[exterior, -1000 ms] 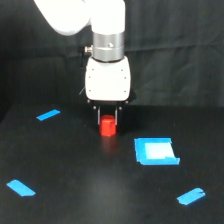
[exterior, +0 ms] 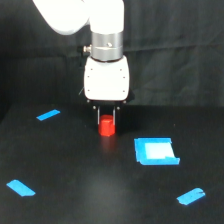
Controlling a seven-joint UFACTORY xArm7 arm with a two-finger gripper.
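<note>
A white robot arm reaches down from the top of the camera view, and its gripper is low over the black table at the centre. A small red object sits upright between or just below the dark fingers. Whether the fingers press on it is too small to tell.
To the right is a blue-edged square with a white middle on the table. Short blue strips lie at the left, lower left and lower right. The front of the table is otherwise clear.
</note>
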